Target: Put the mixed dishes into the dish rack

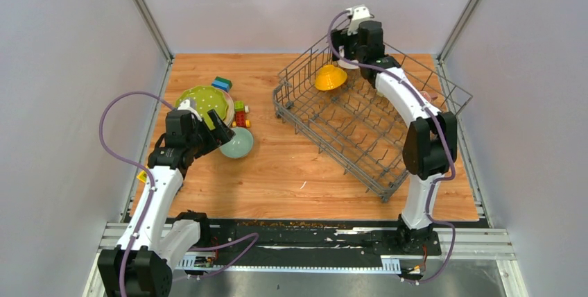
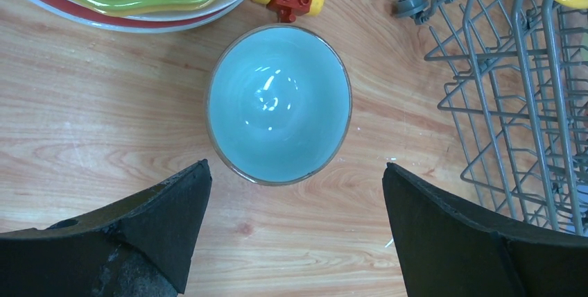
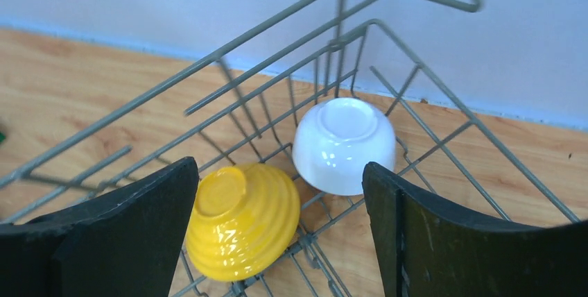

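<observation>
In the dish rack (image 1: 356,165) an upside-down yellow bowl (image 3: 243,224) sits beside an upside-down white bowl (image 3: 344,144). My right gripper (image 1: 341,51) is raised over them, its fingers apart, with nothing seen held between them. My left gripper is open, with nothing between its fingers, above and just short of a light blue bowl (image 2: 277,103) on the wooden table. Behind that bowl lie stacked dishes with a green plate (image 1: 201,94) on top.
Toy bricks (image 1: 240,116) lie right of the plates, more (image 1: 222,83) behind them. The table (image 1: 298,193) between left arm and rack is mostly clear. The rack's right part is partly hidden by my right arm.
</observation>
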